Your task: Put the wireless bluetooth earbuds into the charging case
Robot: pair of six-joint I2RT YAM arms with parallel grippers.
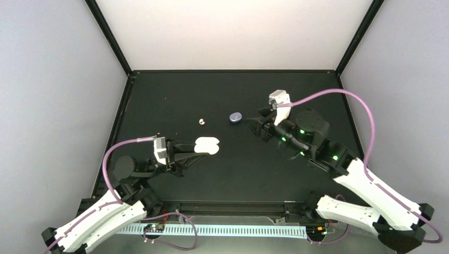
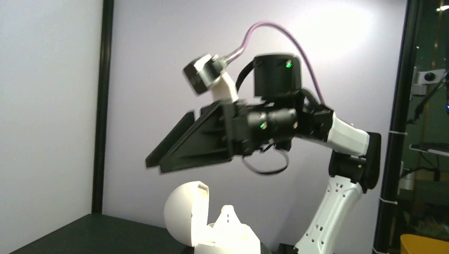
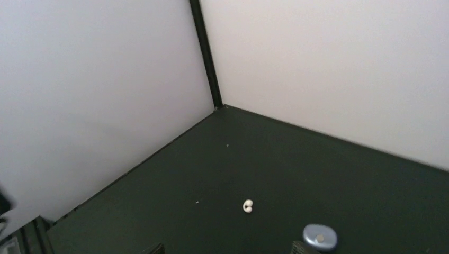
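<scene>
My left gripper point(image 1: 197, 150) is shut on the white charging case point(image 1: 207, 143), held above the table left of centre; in the left wrist view the case point(image 2: 180, 211) has its lid up. On the table behind it lie a small white earbud piece point(image 1: 201, 121), also in the right wrist view point(image 3: 248, 206), and a blue-grey rounded object point(image 1: 235, 117). My right gripper point(image 1: 255, 123) stands open, apart from the case, to the right of the blue-grey object.
Black-floored booth with pale walls at the back point(image 1: 227, 37) and both sides. The table point(image 1: 222, 90) is clear toward the back and around the small objects.
</scene>
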